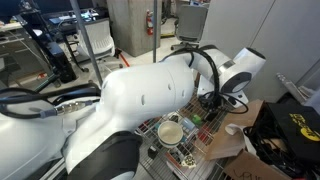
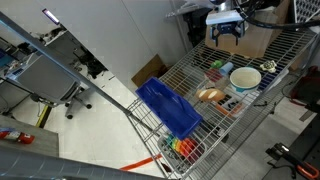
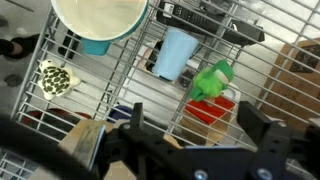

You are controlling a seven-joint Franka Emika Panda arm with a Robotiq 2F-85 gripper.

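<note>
My gripper stands open, its two dark fingers (image 3: pixel 262 128) spread with no object held between them. In the wrist view a green toy (image 3: pixel 211 80) lies ahead of the gap, beside a red item (image 3: pixel 212 110). To its left leans a light-blue cup (image 3: pixel 175 53). A white bowl (image 3: pixel 100 18) with a teal base is at the top left, and a spotted turtle-like toy (image 3: pixel 58 80) sits below it. From the second exterior view, the gripper (image 2: pixel 226 38) hangs above the rack's far end, near the cardboard.
Everything rests on a wire rack (image 2: pixel 190 73). A blue bin (image 2: pixel 168 108) occupies its other side, with several colourful items (image 2: pixel 180 146) near the front corner. Cardboard (image 2: pixel 255 42) borders the far end. A black case (image 1: pixel 298 128) stands to the right in the first exterior view.
</note>
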